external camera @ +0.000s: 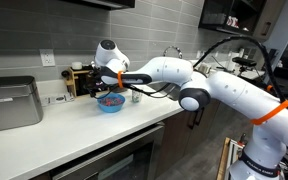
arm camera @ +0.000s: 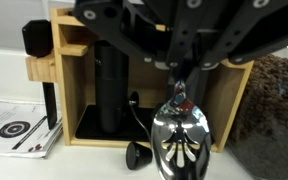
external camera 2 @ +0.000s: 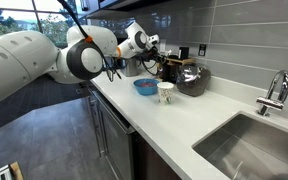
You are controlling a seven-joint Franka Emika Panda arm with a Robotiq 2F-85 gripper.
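Observation:
In the wrist view, a shiny slotted metal spoon (arm camera: pixel 180 140) hangs bowl-down, with my gripper shut on its handle. Behind it, an open-fronted wooden box (arm camera: pixel 72 95) holds a black cylinder (arm camera: pixel 111 85) and other dark items. The spoon overlaps the box's right part in this view; whether they touch cannot be told. From the first exterior side, the arm's white wrist (external camera: pixel 110 56) is above the back of the counter, near a blue bowl (external camera: pixel 111 106) with reddish contents. The spoon itself is too small to make out there.
A white mug (external camera 2: pixel 166 92) stands beside the bowl. A dark rounded container (external camera 2: pixel 192 79) is close to the wall. A metal box (external camera: pixel 11 108) occupies the counter's left end, and a sink (external camera 2: pixel 249 150) lies to the right in the second exterior view. The front counter is largely clear.

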